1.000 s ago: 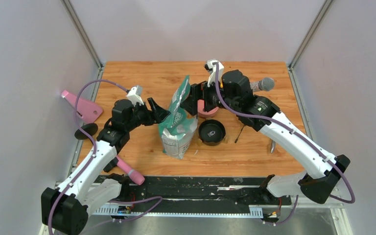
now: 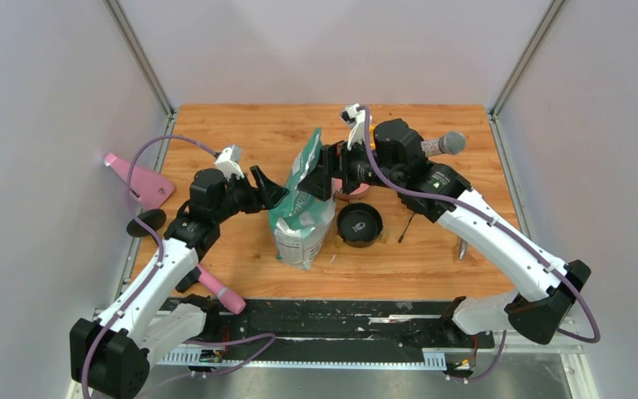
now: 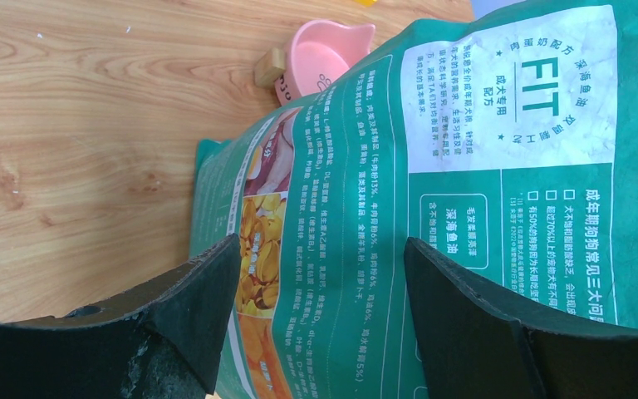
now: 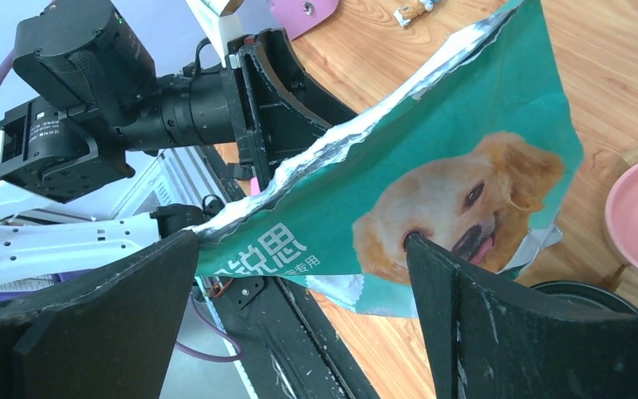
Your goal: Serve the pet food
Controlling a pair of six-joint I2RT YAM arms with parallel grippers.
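A green and white pet food bag stands upright near the table's middle, its top rising between my two arms. My left gripper is open at the bag's left side; in the left wrist view the bag's printed back fills the space beyond its parted fingers. From the right, my right gripper reaches the bag's upper part, fingers apart. Its view shows the dog picture and silvery top edge of the bag ahead of the fingers. Right of the bag sit a black bowl and a pink cup, partly hidden by my right arm.
A microphone lies at the back right. Pink items, a dustpan-like piece and a cylinder, lie at the left. The front right of the table is mostly free.
My right gripper has shifted slightly left toward the bag's top. The left arm and the bag look unmoved.
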